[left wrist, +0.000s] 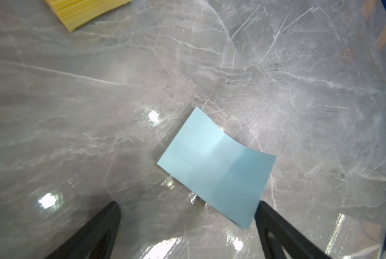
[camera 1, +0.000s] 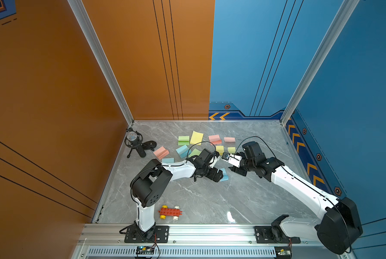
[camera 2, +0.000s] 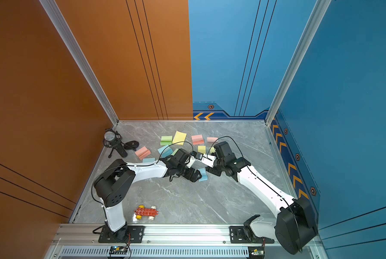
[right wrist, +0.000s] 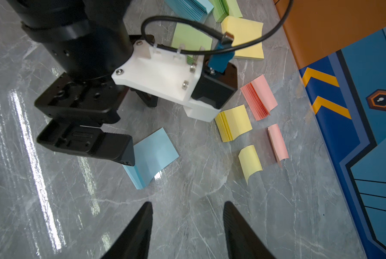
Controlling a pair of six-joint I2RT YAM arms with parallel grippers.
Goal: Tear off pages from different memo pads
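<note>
A blue memo pad [left wrist: 216, 161] lies on the grey marbled table, its right end lifting in a curve. My left gripper is open just beside it; one finger overlaps the pad's near right corner in the left wrist view, and whether they touch I cannot tell. Part of the pad shows between its fingers. In the right wrist view the same blue pad [right wrist: 157, 153] lies past the fingertips of my right gripper, which is open and empty. That gripper hovers to the right of the pad, and the left arm's dark finger partly covers the pad's left edge.
Behind the grippers are a yellow pad [right wrist: 234, 123], a curled small yellow piece [right wrist: 250, 161], a pink pad [right wrist: 262, 97] and a narrow pink piece [right wrist: 278, 141]. A red toy [camera 1: 170, 212] sits near the front, a small tripod [camera 1: 134, 140] at back left. The front right table is clear.
</note>
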